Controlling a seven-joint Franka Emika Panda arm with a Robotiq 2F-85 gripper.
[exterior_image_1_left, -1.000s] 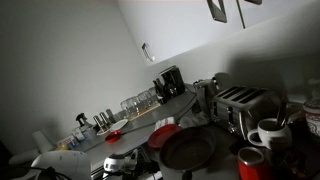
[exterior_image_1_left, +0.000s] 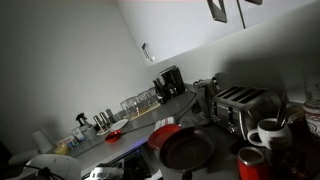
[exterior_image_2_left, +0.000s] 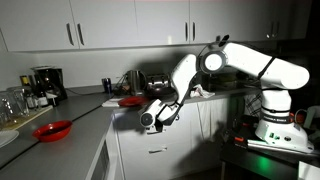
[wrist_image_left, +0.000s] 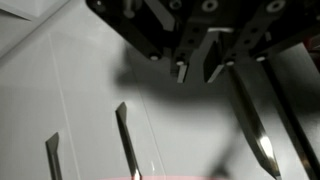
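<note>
In the second exterior view my gripper (exterior_image_2_left: 153, 126) is low at the white cabinet fronts (exterior_image_2_left: 130, 170), below the counter edge. The wrist view shows my gripper with its two fingers close together and a narrow gap between them; whether anything is held there cannot be made out. Just right of the fingers a long metal handle (wrist_image_left: 258, 140) runs down the frame. Two more bar handles, one near the middle (wrist_image_left: 126, 138) and one at the left (wrist_image_left: 54, 157), sit on the pale fronts.
On the counter in the first exterior view are a dark pan (exterior_image_1_left: 187, 150), a toaster (exterior_image_1_left: 243, 108), a white mug (exterior_image_1_left: 270, 133) and a red can (exterior_image_1_left: 252, 163). A red bowl (exterior_image_2_left: 52, 130) stands at the left in the second exterior view.
In the first exterior view the visible part of my arm at the lower left has shifted down and left since about a second ago. The counter items have stayed put.
</note>
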